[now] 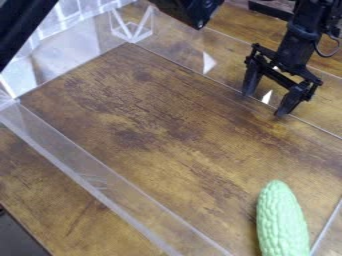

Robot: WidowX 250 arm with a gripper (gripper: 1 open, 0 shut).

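A black robot gripper (278,92) reaches down at the upper right, its fingers spread over the wooden board beside the clear plastic edge. Nothing clear shows between the fingers. A pale green bumpy vegetable, like a toy corn or bitter melon (281,220), lies at the bottom right, well below the gripper.
The wooden board fills most of the view, bordered by clear plastic walls (80,160). Its middle is clear. A dark arm part or cable (181,15) crosses the top left, with white tiles behind.
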